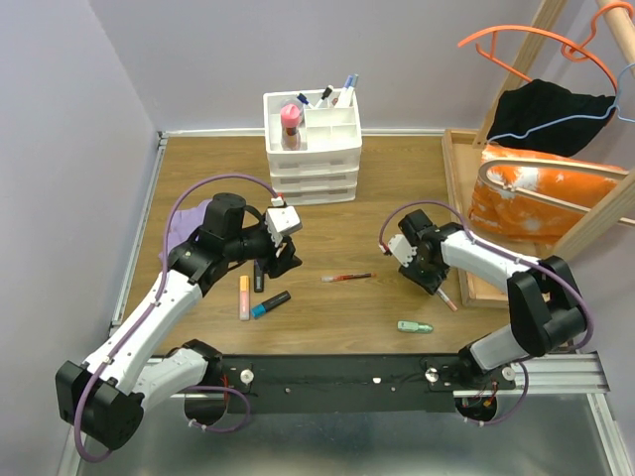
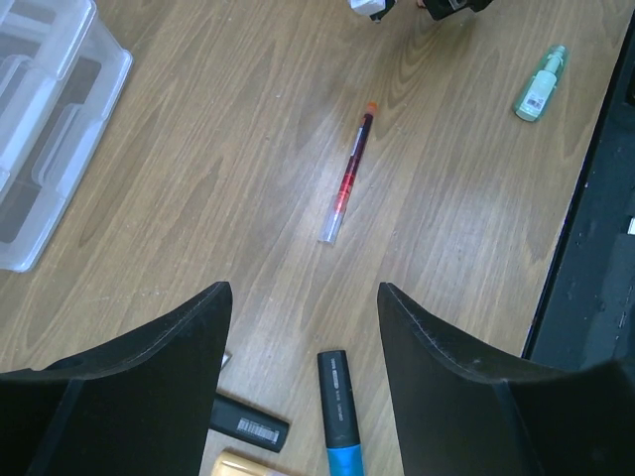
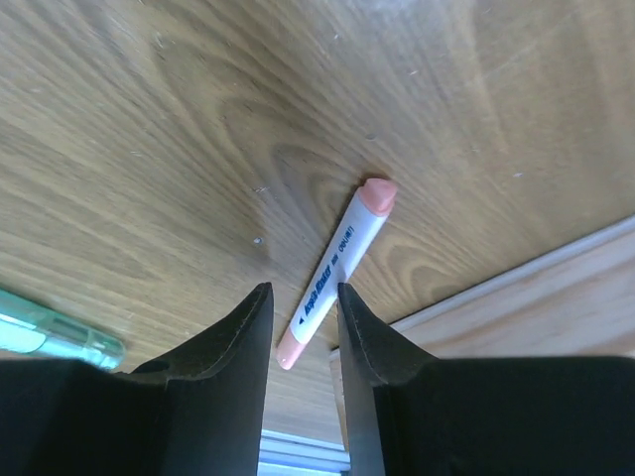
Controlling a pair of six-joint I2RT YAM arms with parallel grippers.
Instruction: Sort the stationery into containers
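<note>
My right gripper is low over a white pen with pink ends, which lies on the wood between and beyond its open fingertips. My left gripper hangs open and empty above the table's left side, over a blue-capped black marker, a dark item and an orange-pink marker. A red brush-like pen lies mid-table, a green bottle near the front edge. The white organizer at the back holds several pens and a pink-topped item.
A wooden rack with hangers, dark cloth and an orange bag borders the right side. A purple cloth lies at the left behind my arm. The middle of the table is mostly clear.
</note>
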